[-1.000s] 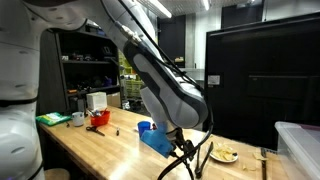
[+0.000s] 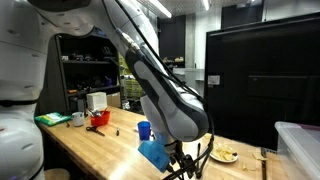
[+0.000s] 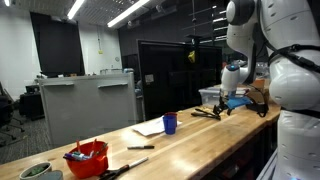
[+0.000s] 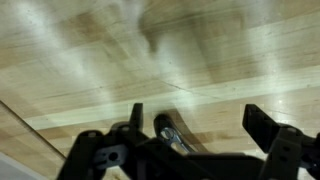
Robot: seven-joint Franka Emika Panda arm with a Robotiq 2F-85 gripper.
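Note:
Looking down in the wrist view, my gripper stands open over bare wooden table, its two dark fingers wide apart and nothing between them. Below the gap, a dark object with a rounded tip and a grey strip (image 4: 172, 131) shows at the lower edge, partly hidden by the gripper. What it is, I cannot tell. In exterior view 2 my gripper (image 3: 251, 101) is low over the far right of the table. From exterior view 1, the arm's white wrist hides much of it.
A blue cup (image 3: 169, 123), a red bowl (image 3: 86, 159) with several items and a black-handled tool (image 3: 124, 169) stand along the table. Dark items (image 3: 206, 113) lie nearer the arm. A plate of yellowish things (image 2: 224, 155) sits at the right. The table's middle (image 3: 185, 150) has a blue cup, white paper and a black marker on it.
The arm's wrist has turned and sunk a little toward the table in exterior view 1. The objects on the table look unmoved.

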